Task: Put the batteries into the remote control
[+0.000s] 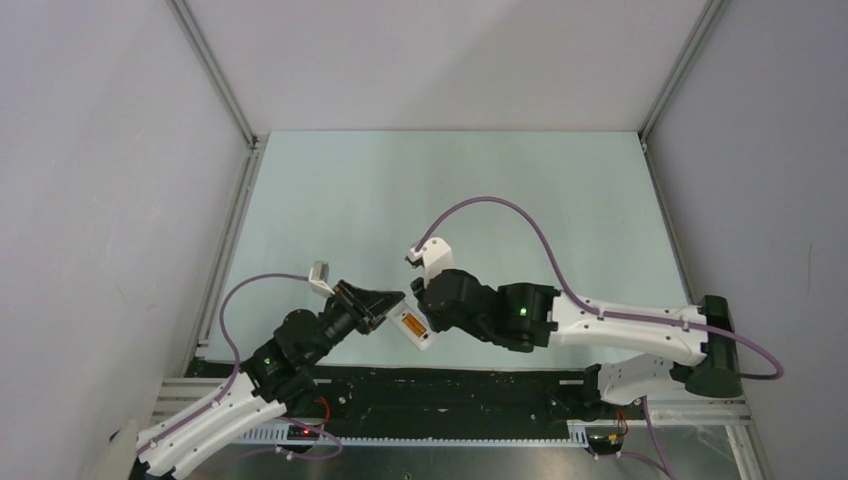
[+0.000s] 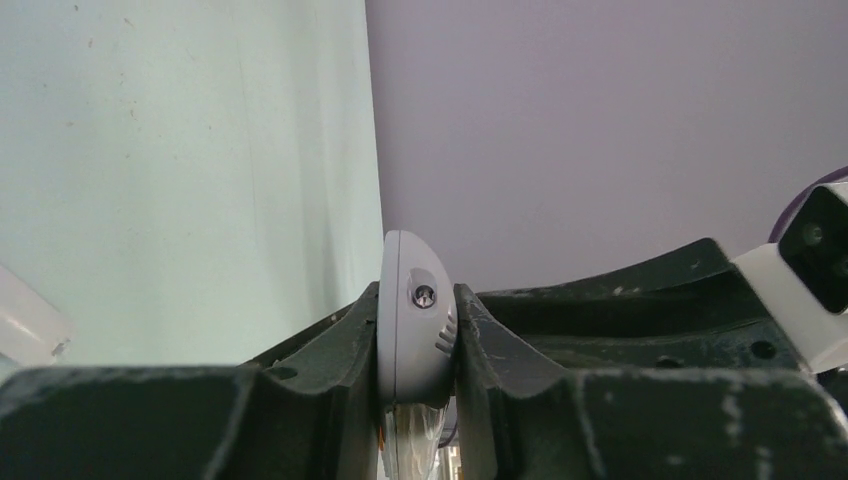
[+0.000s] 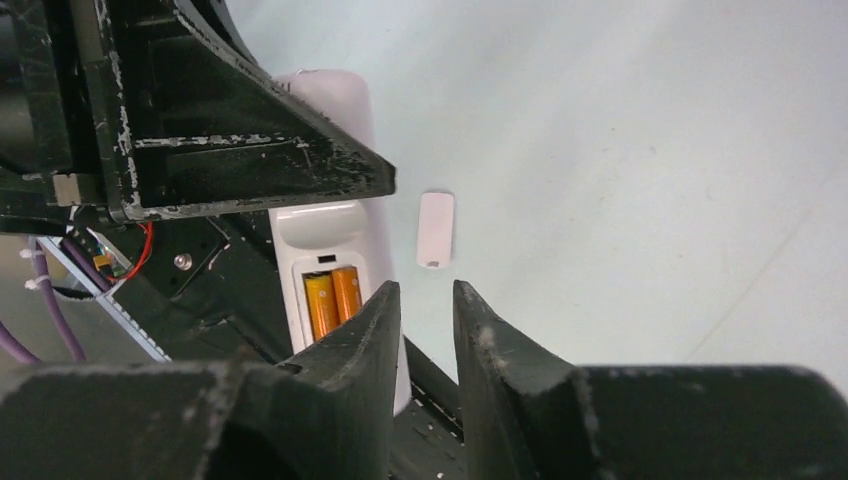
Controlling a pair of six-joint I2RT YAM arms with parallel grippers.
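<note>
The white remote control [image 3: 325, 222] is gripped near one end by my left gripper, which is shut on it. Its back faces up in the right wrist view, with two orange batteries [image 3: 322, 305] side by side in the uncovered compartment. The top view shows the orange of that compartment and the free end of the remote [image 1: 418, 337] between the arms. My right gripper is open, with nothing between its fingertips, close over the remote's right side. A small white piece [image 3: 435, 230], seemingly the battery cover, shows beside the remote.
Past the remote lies the dark front edge [image 1: 440, 385] with its rail. The pale tabletop [image 1: 460, 180] is clear toward the back. In the left wrist view, a blurred white object [image 2: 28, 318] sits at the left edge; I cannot tell what it is.
</note>
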